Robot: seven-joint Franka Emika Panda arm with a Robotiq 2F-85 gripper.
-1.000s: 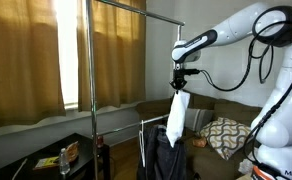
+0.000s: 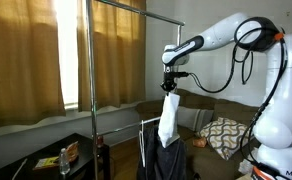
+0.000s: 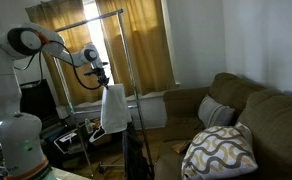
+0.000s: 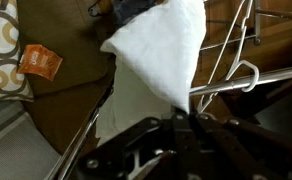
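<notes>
A white cloth [image 2: 168, 119] hangs from my gripper [image 2: 169, 90], which is shut on its top end. In exterior view 2 the cloth [image 3: 115, 107] drops beside a dark garment hanging below a low metal rail. Seen from the wrist, the cloth [image 4: 164, 52] spreads out from the fingertips of my gripper and passes close to the metal rail [image 4: 251, 80]. A white hanger [image 4: 244, 72] sits at that rail. The dark garment [image 2: 164, 158] hangs below and behind the cloth.
A tall metal rack frame [image 3: 132, 65] stands around the work area. Behind it is a brown sofa [image 3: 246, 100] with a patterned pillow [image 3: 218, 152]. A dark table [image 2: 46, 160] with a bottle [image 2: 64, 160] is at left in exterior view 1. An orange packet [image 4: 40, 61] lies near the pillow.
In exterior view 1 my gripper and the top of the cloth have shifted a little to the left over the last second. The cloth is still held, and the dark garment looks unmoved.
</notes>
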